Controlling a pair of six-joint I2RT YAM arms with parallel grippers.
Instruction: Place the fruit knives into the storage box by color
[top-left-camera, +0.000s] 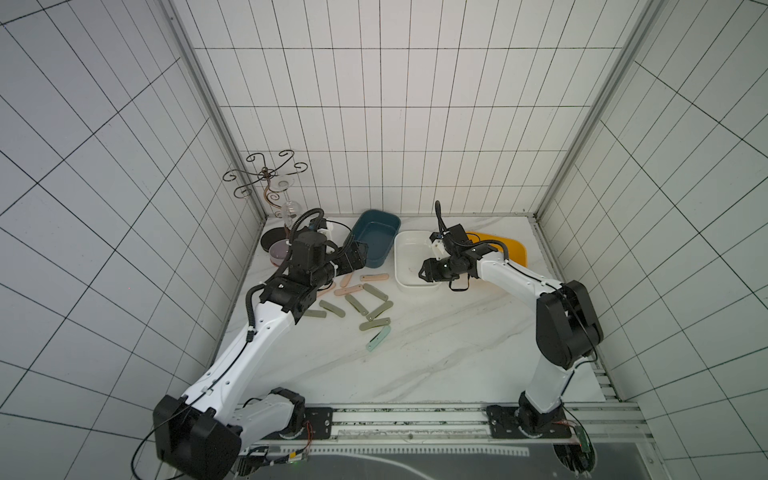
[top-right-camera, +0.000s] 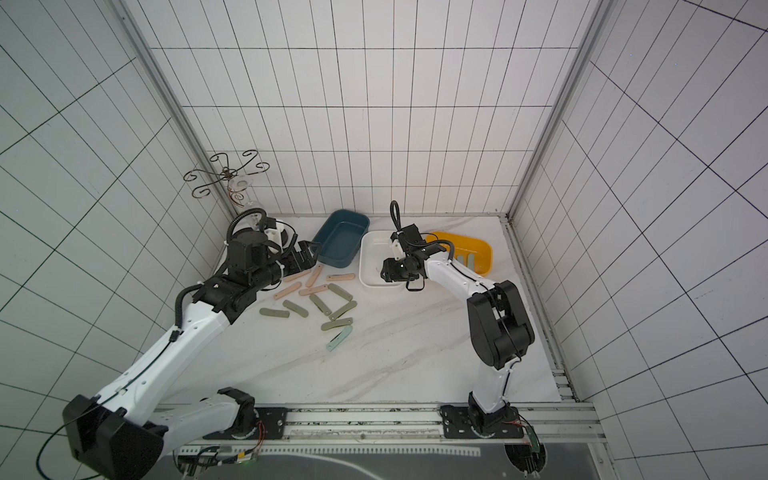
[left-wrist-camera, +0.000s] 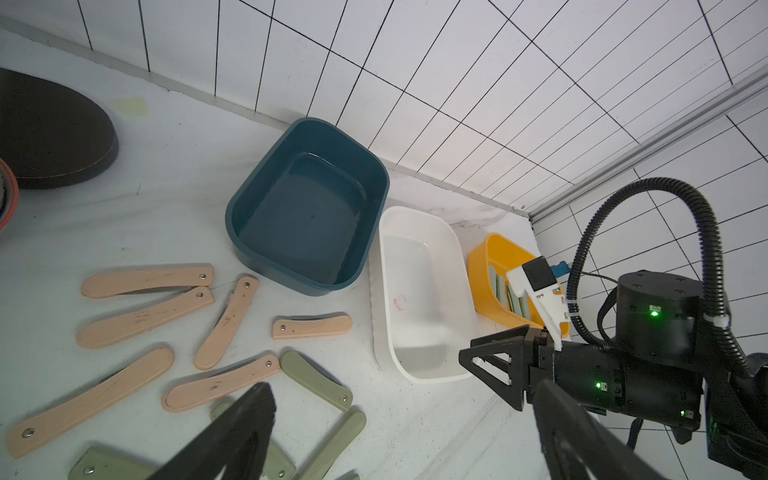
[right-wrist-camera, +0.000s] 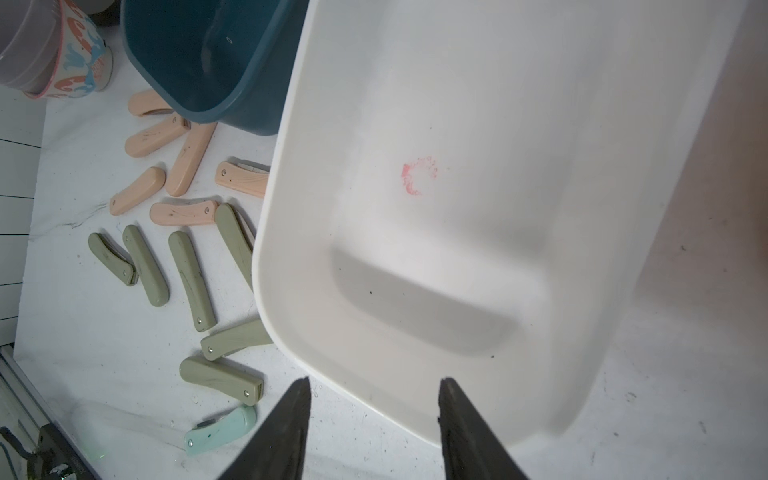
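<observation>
Several pink-beige knives (left-wrist-camera: 216, 382) and several olive-green knives (right-wrist-camera: 192, 280) lie loose on the table, left of the empty white box (right-wrist-camera: 480, 224). One mint-green knife (top-left-camera: 378, 337) lies nearest the front. A blue box (left-wrist-camera: 308, 212), empty, stands behind the pink knives. The yellow box (top-right-camera: 472, 246) at the right holds a few knives (top-right-camera: 465, 260) side by side. Over the front of the white box hovers my right gripper, fingers apart and nothing between them. My left gripper is open and empty, above the table near the pink knives.
At the back left stand a metal scroll stand (top-left-camera: 266, 173), a dark round plate (left-wrist-camera: 52, 128) and a patterned cup (right-wrist-camera: 84, 60). My right arm reaches across in front of the yellow box. The table's front right area is clear.
</observation>
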